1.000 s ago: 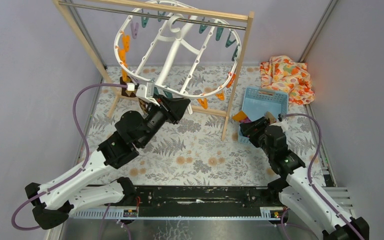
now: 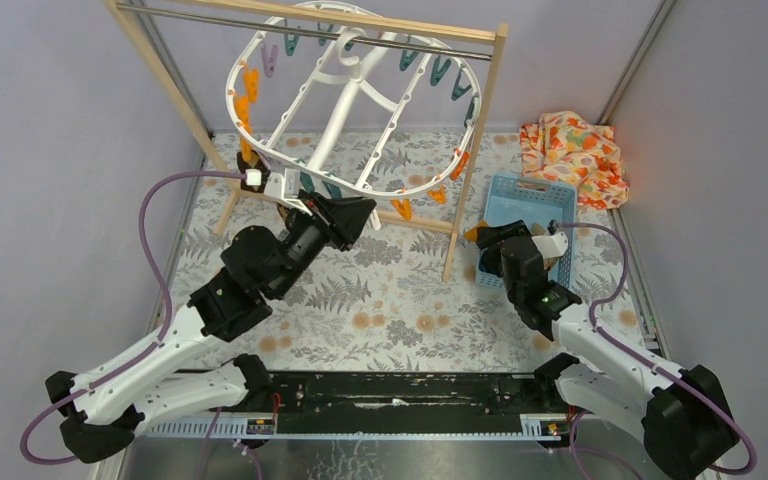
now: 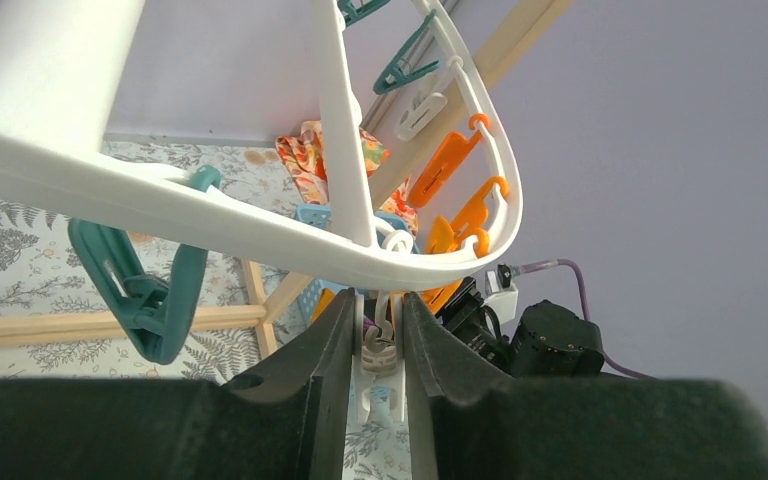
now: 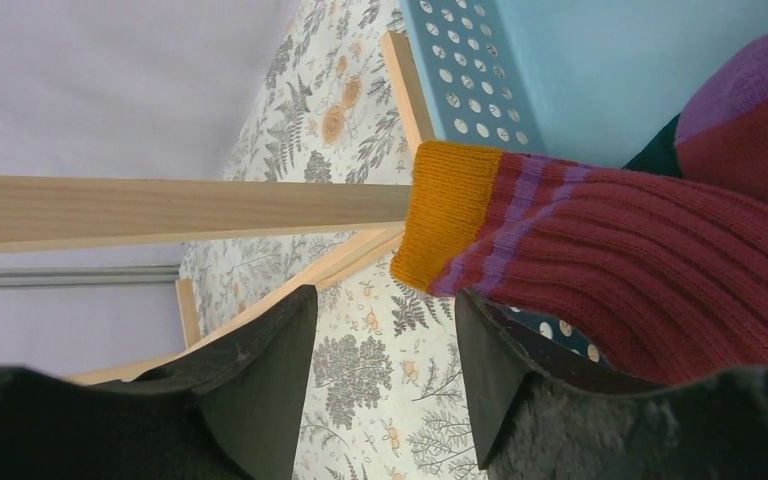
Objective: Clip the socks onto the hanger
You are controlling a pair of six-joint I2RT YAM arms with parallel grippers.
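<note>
The white round hanger hangs from the wooden rack, with orange, green and purple pegs around it. My left gripper is at the rim's underside, shut on a white peg. My right gripper is open just above a striped red, purple and yellow sock, whose yellow end points out over the edge of the blue basket; nothing shows gripped. In the top view the right arm hides most of this sock.
A floral orange cloth lies behind the basket. The rack's wooden post stands just left of the basket. The front middle of the patterned surface is clear.
My right gripper has moved back and slightly left, further over the basket and sock. The left arm has shifted slightly left and toward the front.
</note>
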